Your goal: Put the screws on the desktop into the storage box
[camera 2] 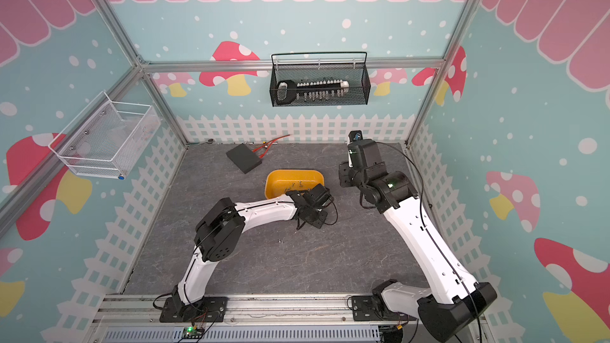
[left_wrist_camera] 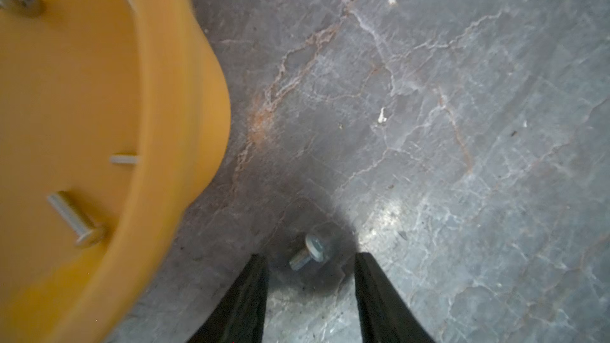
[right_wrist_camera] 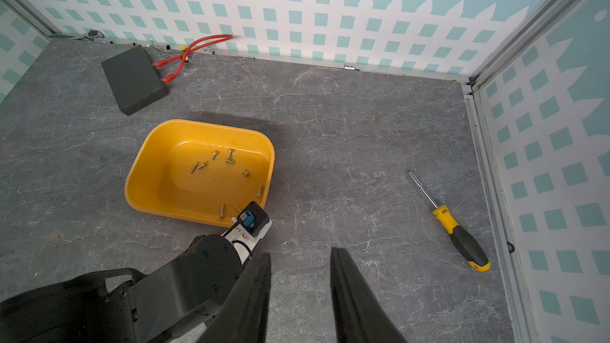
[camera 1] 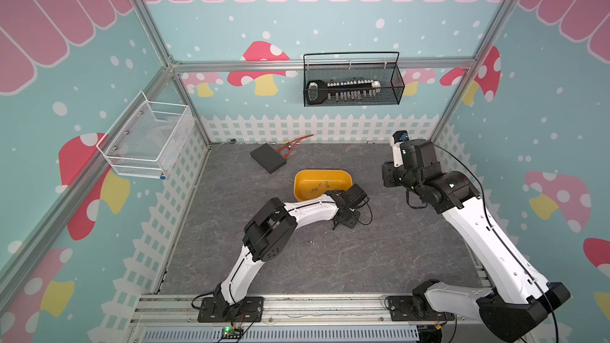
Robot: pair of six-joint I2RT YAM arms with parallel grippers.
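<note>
In the left wrist view, my open left gripper points down at a small screw [left_wrist_camera: 314, 247] on the desktop, which lies between and just beyond its fingertips, beside the yellow storage box [left_wrist_camera: 171, 114]. Several screws lie inside the box [right_wrist_camera: 197, 127]. A few small screws [camera 1: 312, 240] lie on the desktop nearer the front in the top left view. My right gripper is raised at the right side, its fingers apart with nothing between them.
A yellow-black screwdriver [right_wrist_camera: 464, 241] lies at the right. A dark box [right_wrist_camera: 133, 79] and red cable [right_wrist_camera: 206, 41] sit at the back left. Wire baskets [camera 1: 354, 98] hang on the walls. The middle right of the desktop has a screwdriver on it.
</note>
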